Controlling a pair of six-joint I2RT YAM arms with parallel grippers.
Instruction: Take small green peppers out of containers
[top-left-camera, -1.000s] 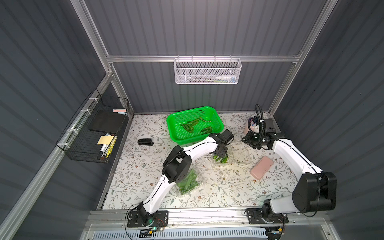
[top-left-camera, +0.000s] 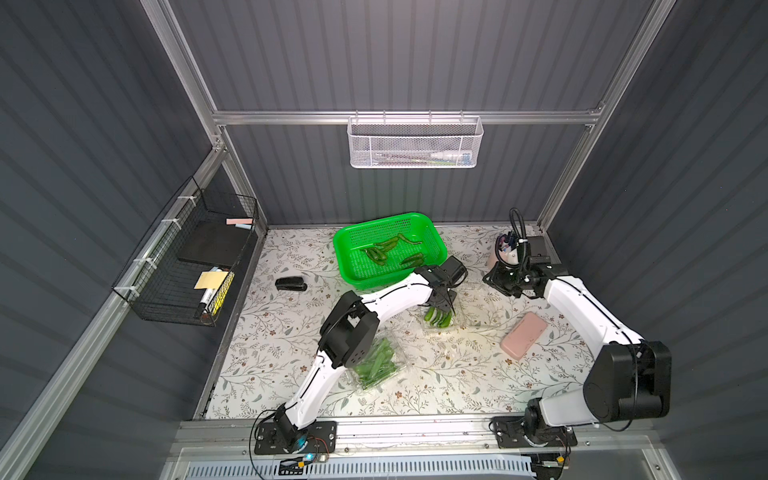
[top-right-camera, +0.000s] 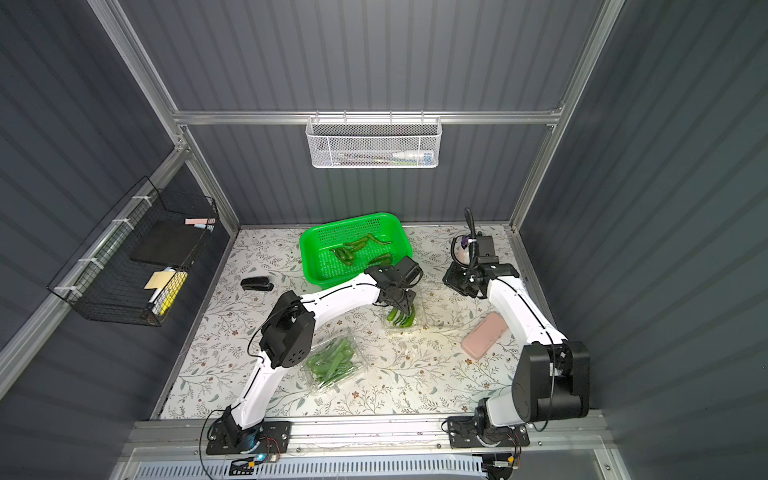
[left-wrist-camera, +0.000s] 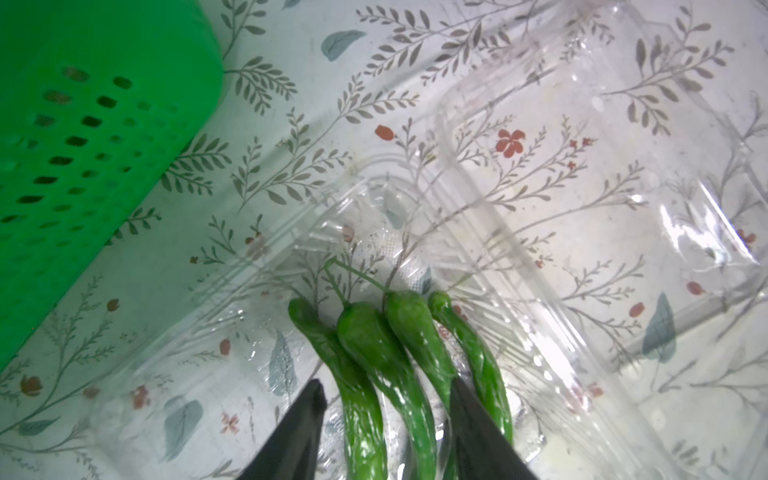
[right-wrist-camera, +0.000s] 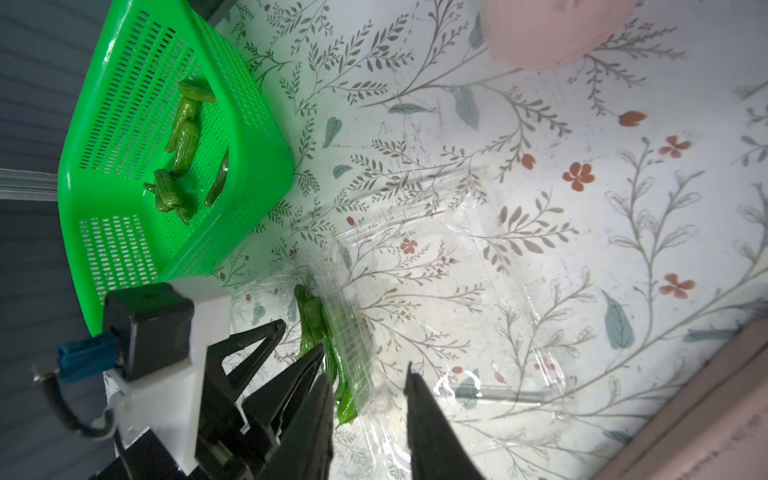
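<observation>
My left gripper is open above several green peppers (left-wrist-camera: 376, 344) lying side by side in a clear plastic container (left-wrist-camera: 200, 376), with no pepper visibly held. My right gripper is open, empty, over the right side of the table, apart from the peppers. The green perforated basket (top-left-camera: 352, 264) behind my left gripper holds several green peppers (right-wrist-camera: 184, 148). A second clear container (top-right-camera: 352, 364) with green vegetables sits at the front, left of the first.
An empty clear tray (left-wrist-camera: 608, 112) lies beside the pepper container. A pink case (top-right-camera: 483, 336) is at the right, a black object (top-left-camera: 290, 284) at the left. A cup of items (top-left-camera: 504, 248) stands at back right. The front right-centre table is fairly clear.
My left gripper has shifted slightly, most recently a little upward in the top left view, showing more of the peppers below it. The right arm is almost still.
</observation>
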